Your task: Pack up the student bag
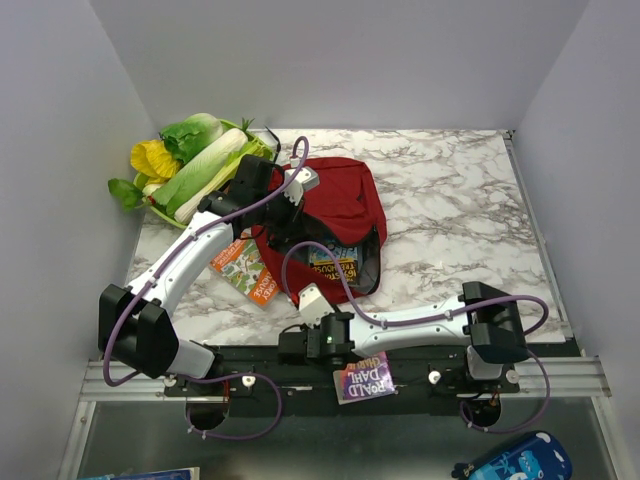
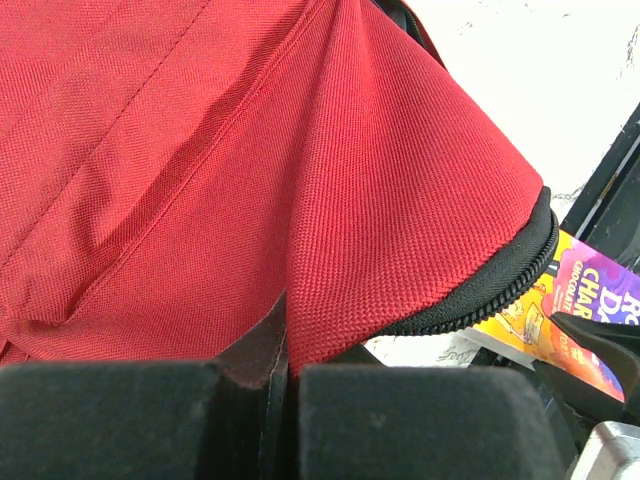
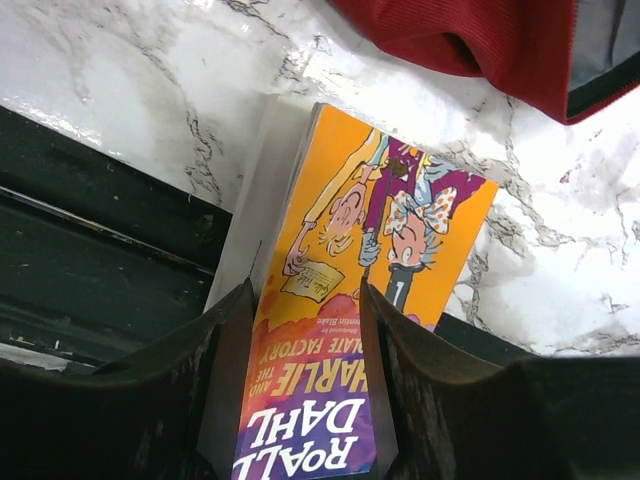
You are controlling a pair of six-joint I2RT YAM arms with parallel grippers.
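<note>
The red bag lies mid-table, its mouth facing the front. A treehouse book shows inside it. My left gripper is shut on the bag's red fabric, with the zipped edge hanging to the right. At the table's front edge lies the Roald Dahl book, orange and purple, partly under my right arm in the top view. My right gripper is partly open above it, one finger by the page edges and the other over the cover. Whether they touch the book, I cannot tell.
An orange-and-green book lies left of the bag. Behind it stands a green basket of vegetables. The table's right side is clear. Beyond the front rail sit a blue pouch and another book.
</note>
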